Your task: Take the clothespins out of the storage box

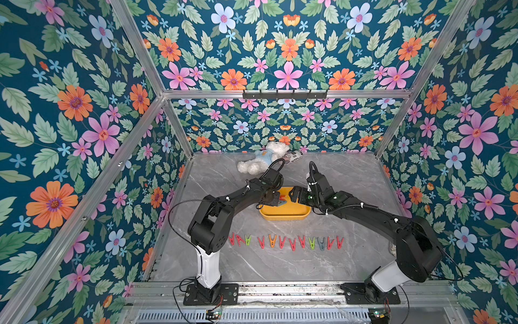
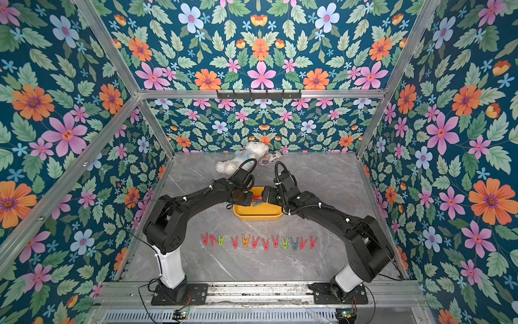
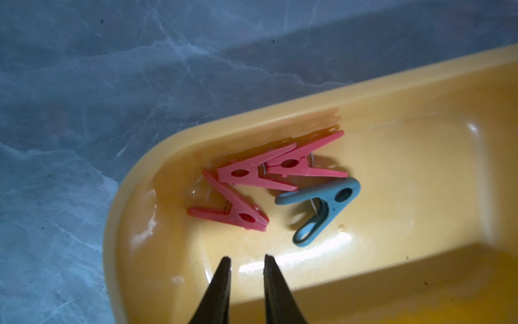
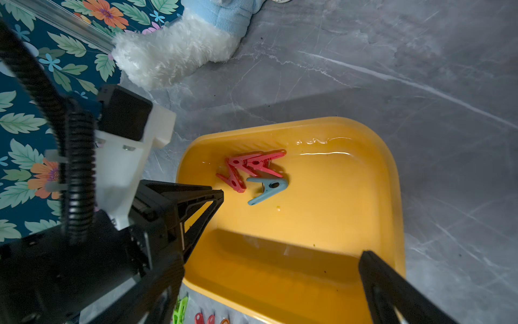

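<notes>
Three red clothespins [image 3: 242, 216] and a teal one [image 3: 334, 197] lie bunched at one end of the yellow storage box [image 4: 291, 226]. Over that end is my left gripper, part open with nothing between its fingertips; in the right wrist view its black fingers [image 4: 183, 189] reach toward the clothespins. My right gripper is open over the box's other end, holding nothing. A row of red, green, orange and teal clothespins [image 1: 293, 243] lies on the table in front of the box.
A white plush toy [image 1: 253, 164] in a blue top lies behind the box, beside a patterned item [image 1: 292, 156]. The marble table is clear to either side of the box.
</notes>
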